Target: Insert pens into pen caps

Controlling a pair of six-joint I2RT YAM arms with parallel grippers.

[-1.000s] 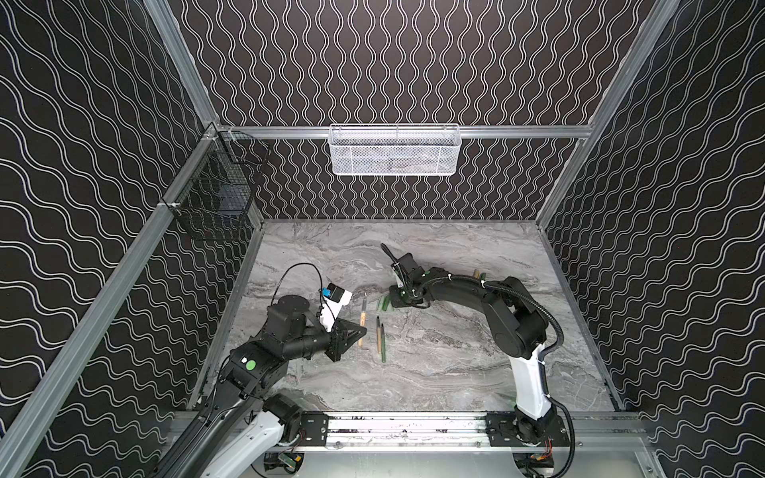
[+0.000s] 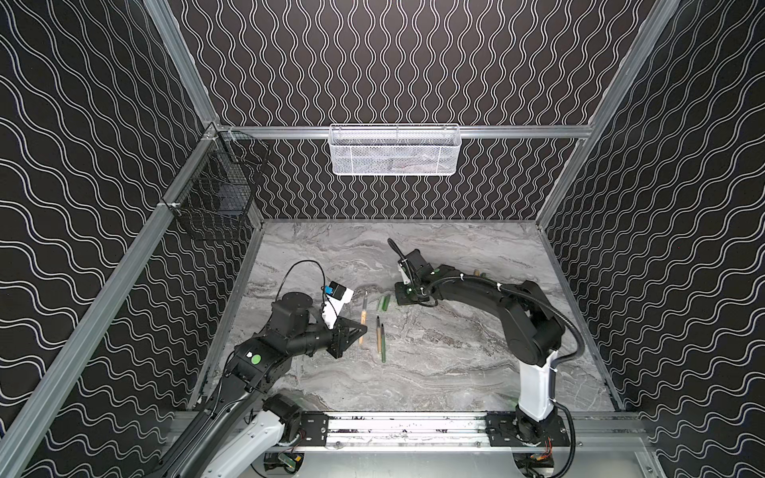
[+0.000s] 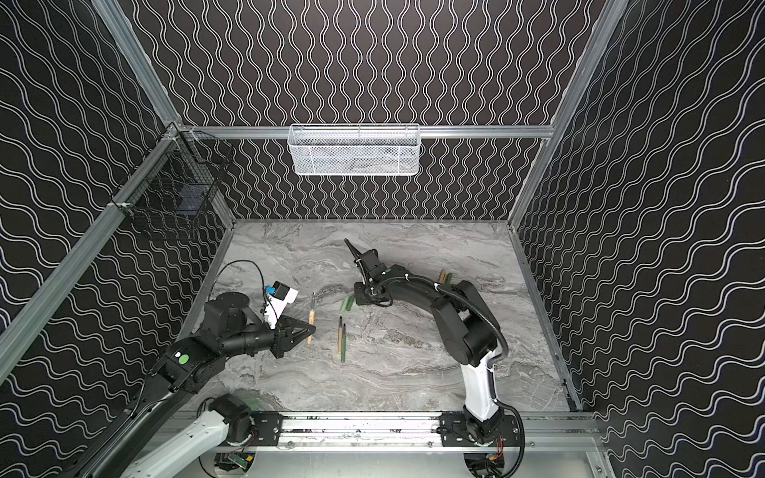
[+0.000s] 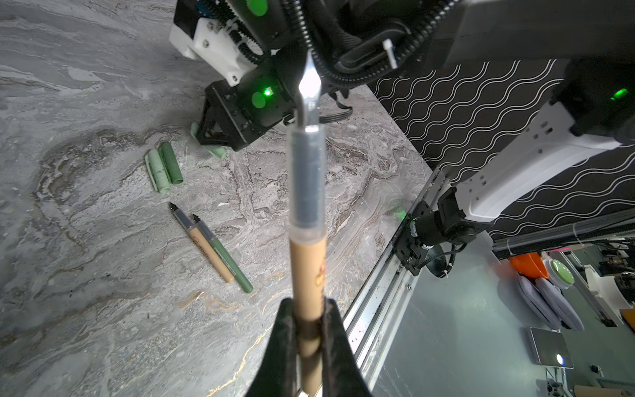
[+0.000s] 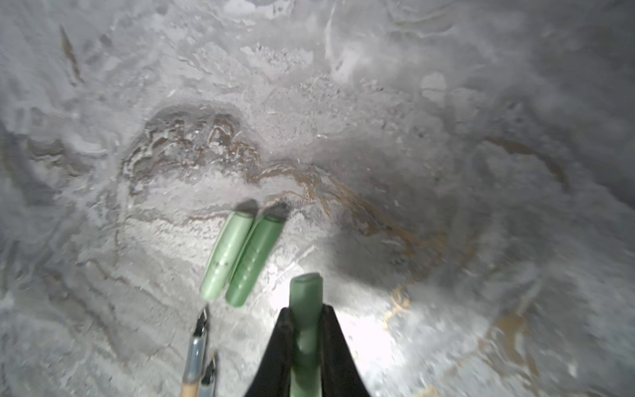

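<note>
In the left wrist view an orange-barrelled pen (image 4: 307, 268) stands upright, its bare metal nib up, with my left gripper shut around its barrel. My right gripper is shut on a green cap (image 5: 307, 291), whose near end sticks out past the fingers. Low over the table beside it, a light green cap (image 5: 226, 256) and a darker green cap (image 5: 255, 261) lie side by side. Two uncapped pens, an orange one (image 4: 210, 251) and a green one (image 4: 225, 256), rest together between the arms.
Behind the right forearm lie more pens (image 3: 444, 277), partly hidden. A white mesh basket (image 2: 394, 151) hangs on the back wall and a black wire basket (image 2: 227, 187) at the left. Bare marble tabletop (image 2: 446, 358) stretches across the front right.
The right gripper has shifted slightly to the right, away from the two lying caps, and its arm has swung a little with it. The left arm has shifted very slightly.
</note>
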